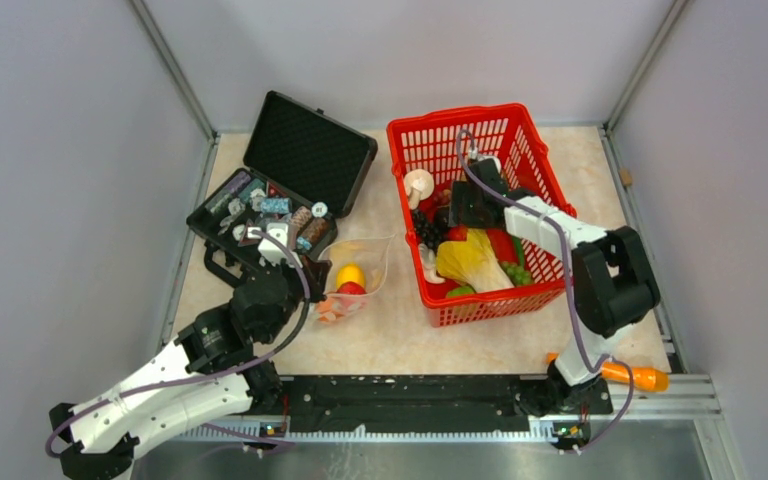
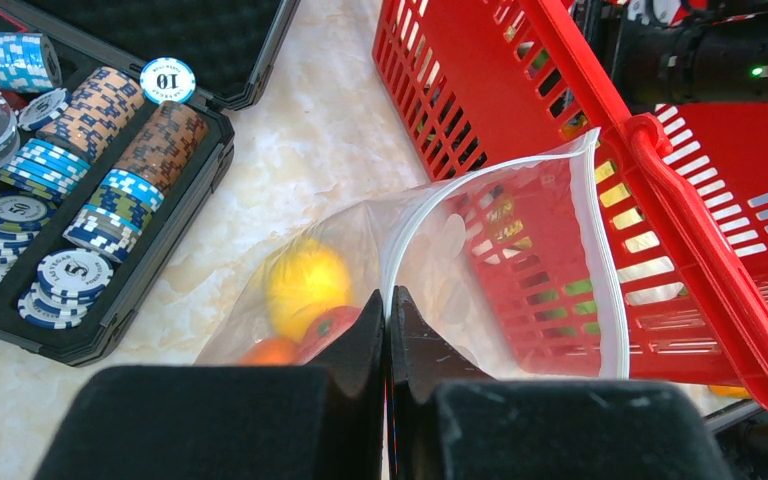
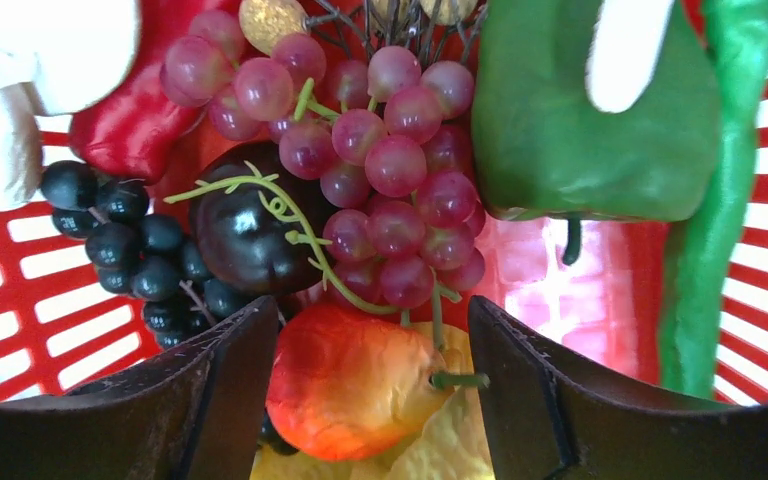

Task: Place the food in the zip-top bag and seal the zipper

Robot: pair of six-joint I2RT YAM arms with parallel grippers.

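The clear zip top bag [image 2: 613,300] stands with its mouth spread. My left gripper is shut on its rim, the thin film running between the fingertips. Inside the bag lie a yellow fruit [image 2: 307,285], a red one [image 2: 332,328] and something orange [image 2: 270,351]. My right gripper is open inside the red basket, pointing down. Between and below its fingers, in the right wrist view, is a red-orange fruit [image 3: 350,385]. Pink grapes [image 3: 396,165] and a round dark fruit [image 3: 255,225] lie just ahead of the fingertips.
The red basket [image 1: 438,316] also holds dark grapes [image 3: 113,243], a green pepper [image 3: 600,150], a yellow leafy vegetable [image 1: 472,262] and white mushrooms [image 1: 418,185]. An open black case [image 1: 310,140] with poker chips lies behind the bag. Bare table shows between bag and basket.
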